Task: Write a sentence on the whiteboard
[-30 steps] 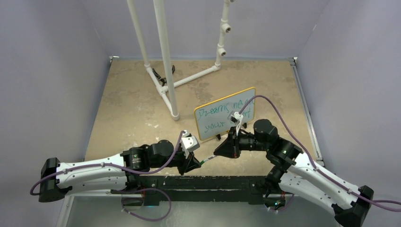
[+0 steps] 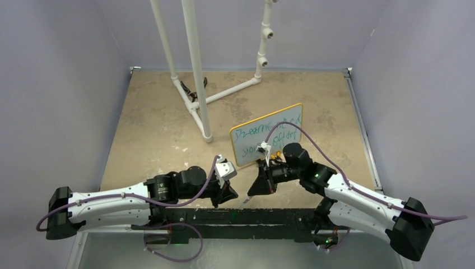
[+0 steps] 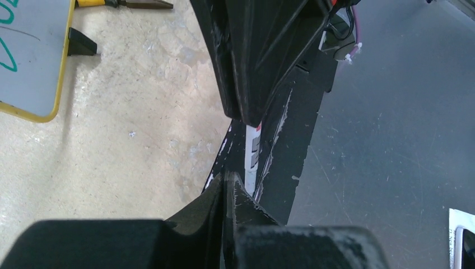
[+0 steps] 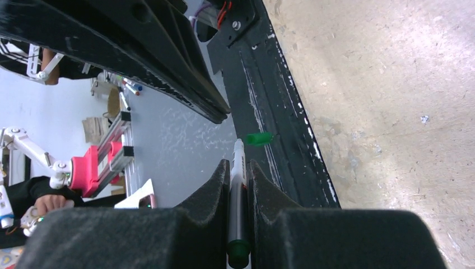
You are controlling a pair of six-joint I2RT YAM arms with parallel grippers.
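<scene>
A white marker (image 4: 238,185) with a green end is clasped by my right gripper, its bare tip pointing out past the fingers. The green cap (image 4: 259,139) is off the marker, apart from both grippers, over the black strip. My left gripper is shut with nothing between its fingers; in the right wrist view its fingertips (image 4: 217,115) lie left of the cap. The yellow-framed whiteboard (image 2: 246,147) carries green handwriting, partly covered by the right arm in the top view. In the left wrist view the cap cannot be seen.
White pipes (image 2: 196,73) stand on the board behind the left arm. Yellow-handled pliers (image 3: 147,4) lie beside the whiteboard. A black strip (image 2: 269,218) runs along the front edge. Bare tan surface is free left of the whiteboard.
The cap was on the marker between my left fingers; now it is loose. The fingers of my left gripper closed on nothing and missed the green cap. My right gripper has moved left and toward the front with the marker. The left arm has barely moved.
</scene>
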